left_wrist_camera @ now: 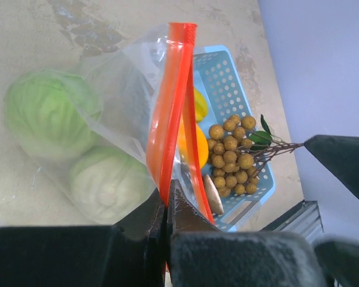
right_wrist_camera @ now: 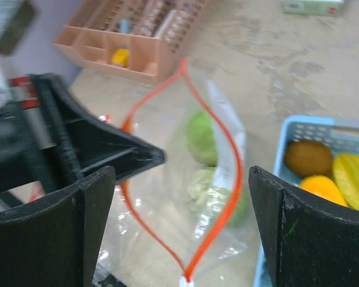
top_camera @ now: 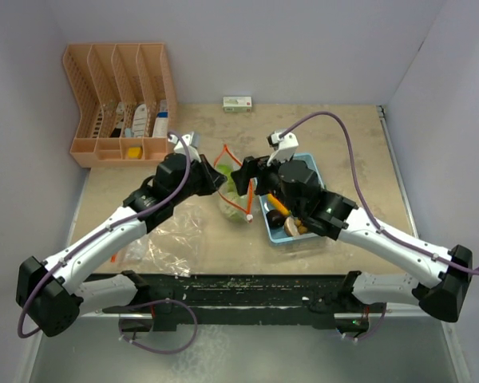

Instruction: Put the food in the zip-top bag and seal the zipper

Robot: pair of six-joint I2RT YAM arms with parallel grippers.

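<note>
My left gripper (top_camera: 221, 180) is shut on one orange-red zipper edge of the clear zip top bag (left_wrist_camera: 122, 78). That zipper strip (left_wrist_camera: 172, 101) runs up from between its fingers in the left wrist view. Inside the bag lie a green round vegetable (left_wrist_camera: 54, 110) and a paler one (left_wrist_camera: 110, 184). The bag's mouth gapes in the right wrist view. My right gripper stands open over the mouth's right side, nothing between its fingers. A blue basket (top_camera: 270, 230) to the right holds other food, including a yellow piece (top_camera: 278, 205) and a bunch of brown round fruit (left_wrist_camera: 230, 156).
Flat clear bags (top_camera: 172, 239) lie at the front left. A pink divided rack (top_camera: 80, 148) stands at the back left, and a small green-white box (top_camera: 237, 104) at the back. Table is bare right of the basket.
</note>
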